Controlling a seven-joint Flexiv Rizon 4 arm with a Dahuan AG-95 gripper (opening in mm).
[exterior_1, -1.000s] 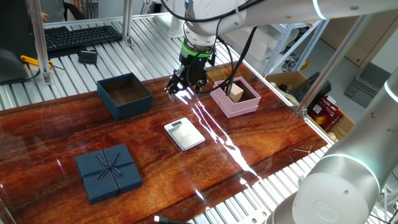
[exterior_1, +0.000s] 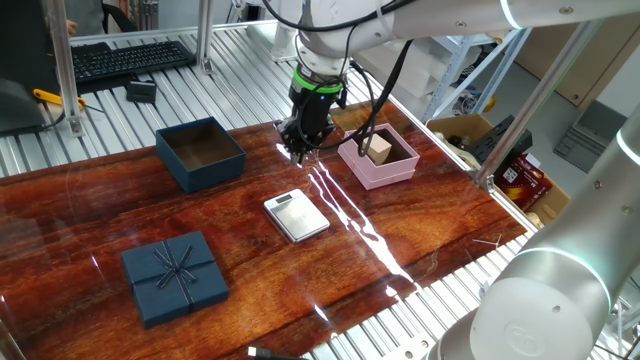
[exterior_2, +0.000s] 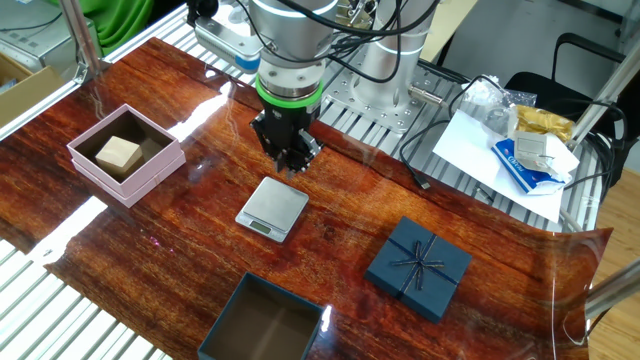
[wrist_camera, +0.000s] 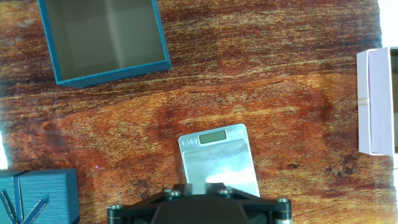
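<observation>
My gripper (exterior_1: 300, 158) hangs above the wooden-patterned table surface. Its fingers are nearly together, and nothing shows between them. In the wrist view the gripper overlaps the near end of a small silver scale (wrist_camera: 221, 163); the other views show the scale (exterior_2: 273, 209) lying flat on the table, apart from the fingers. A pink open box (exterior_1: 386, 173) holds a pale wooden block (exterior_2: 119, 155). An open dark blue box (exterior_1: 203, 172) stands empty. The blue lid with a ribbon bow (exterior_1: 176, 279) lies separately, bow upward.
A sheet of white paper (exterior_2: 487, 165) with a blue-and-white packet (exterior_2: 525, 168) lies beyond the table's edge. Cables (exterior_2: 405, 150) hang around the arm. Bare table lies between the boxes and the scale.
The gripper's fingers, spread apart one second ago, have come most of the way together. The arm has hardly moved, and the boxes, lid, block and scale stay where they were.
</observation>
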